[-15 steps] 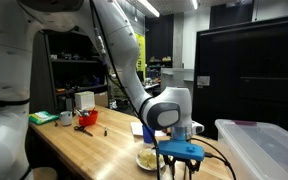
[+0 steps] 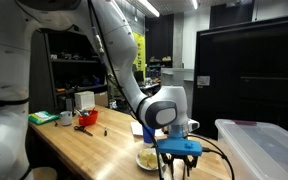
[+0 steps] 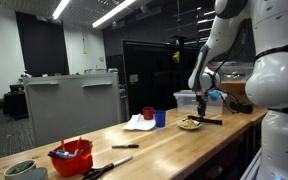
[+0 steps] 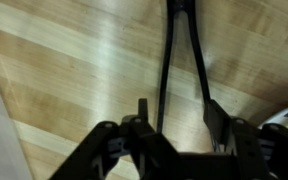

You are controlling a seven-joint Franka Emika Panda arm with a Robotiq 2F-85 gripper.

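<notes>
Black tongs (image 4: 167,70) lie on the wooden table beneath my gripper, their two long arms spreading from the joined end at the top of the wrist view. My gripper stands partly open, its fingers (image 4: 212,116) on either side of the tongs' arms. The right finger looks close to one arm; contact is hard to tell. A gap shows beside the left finger. In exterior view 1 the gripper (image 2: 178,166) is low over the table, its tips near the bottom edge of the picture. Exterior view 2 shows the tongs (image 3: 208,121) as a dark strip below the hand.
A plate with yellowish food (image 2: 146,158) sits close beside the gripper. A blue cup (image 3: 160,118), a red mug (image 3: 148,113) and a white cloth (image 3: 139,124) stand farther along the table. A clear plastic bin (image 2: 259,145) is on the other side. The red basket (image 3: 71,157) is far off.
The arm stays almost in place, low over the table. No clear movement of the objects shows.
</notes>
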